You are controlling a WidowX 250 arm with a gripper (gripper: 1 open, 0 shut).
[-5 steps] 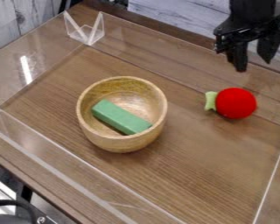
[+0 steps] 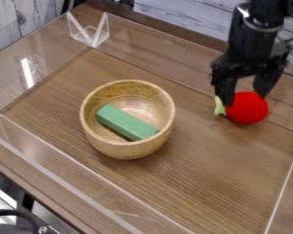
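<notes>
My gripper [image 2: 244, 82], black and open, hangs at the upper right, its fingers pointing down just above a red round object [image 2: 247, 109]. A small pale green piece [image 2: 219, 108] lies at the red object's left side. A wooden bowl [image 2: 159, 119] on the left holds a green block [image 2: 127, 122].
The wooden table [image 2: 174, 187] is bare across the front and far left. A clear plastic object [image 2: 91, 29] sits at the back left. The table's back edge runs along the top right.
My gripper has come down and toward the viewer, from the back edge to just over the red object. The objects on the table look unmoved.
</notes>
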